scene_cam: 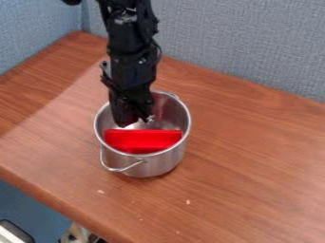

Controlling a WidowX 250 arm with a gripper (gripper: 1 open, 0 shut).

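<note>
A steel pot [143, 164] with wire handles stands on the wooden table. A red block [143, 140] lies inside it, toward the front. My black gripper [133, 119] points down into the back left of the pot, behind the red block. Its fingertips are dark and partly hidden, so I cannot see clearly how the fingers stand or whether anything is between them.
The bare wooden table [248, 161] is clear to the right and left of the pot. Grey-blue walls [229, 43] rise behind it, and the table's front edge is at the lower left.
</note>
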